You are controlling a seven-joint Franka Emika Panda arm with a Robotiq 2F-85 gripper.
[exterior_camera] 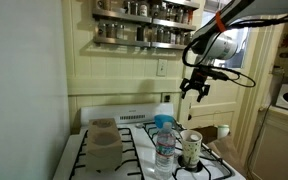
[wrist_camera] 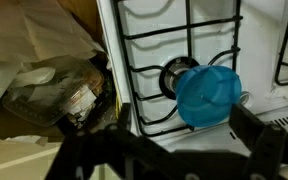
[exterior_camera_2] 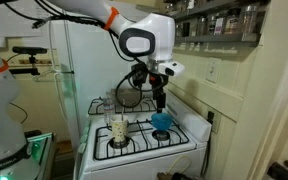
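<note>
A blue bowl or cup (wrist_camera: 206, 96) sits at the back right corner of the white stove, by a burner grate. It appears again in exterior view 1 as a small blue shape (exterior_camera: 164, 120), and in exterior view 2 as a blue bowl (exterior_camera_2: 162, 121). My gripper (exterior_camera: 192, 98) hangs in the air above the stove's right side, pointing down. Its fingers are spread apart with nothing between them. From the wrist, the bowl lies between and ahead of the dark fingers, nearer the right one.
On the stove stand a clear bottle (exterior_camera: 165, 150), a patterned cream cup (exterior_camera: 191, 148) and a tan block (exterior_camera: 103, 145). Jar shelves (exterior_camera: 144, 18) line the wall. Beside the stove lie brown paper (wrist_camera: 44, 35) and a clear package (wrist_camera: 59, 92).
</note>
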